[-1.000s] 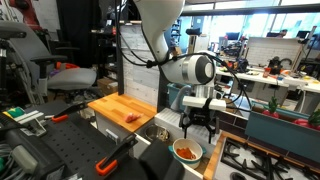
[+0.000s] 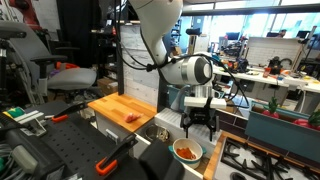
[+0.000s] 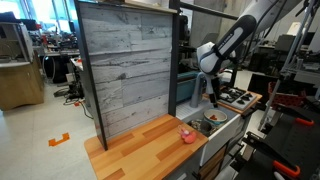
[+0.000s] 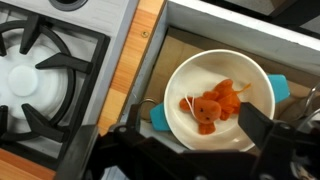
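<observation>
My gripper (image 2: pixel 198 130) hangs with its fingers spread above an open drawer (image 4: pixel 180 48) in the counter. Inside the drawer is a round bowl or pot (image 4: pixel 191 72), cream within, with turquoise handles. An orange soft toy (image 4: pixel 208 108) lies in it, towards one side. The wrist view puts the dark fingers (image 4: pixel 125 150) at the lower left and lower right, on either side of the bowl, with nothing held between them. From the first exterior view, the bowl sits just below and slightly left of the gripper.
A stove with black grates (image 2: pixel 245 160) adjoins the drawer on the right. Left along the wooden counter (image 3: pixel 140 145) lies a small pink object (image 3: pixel 187 135). Metal items (image 2: pixel 157 132) share the drawer with the bowl. A shelf with a green rail (image 2: pixel 285 132) stands behind.
</observation>
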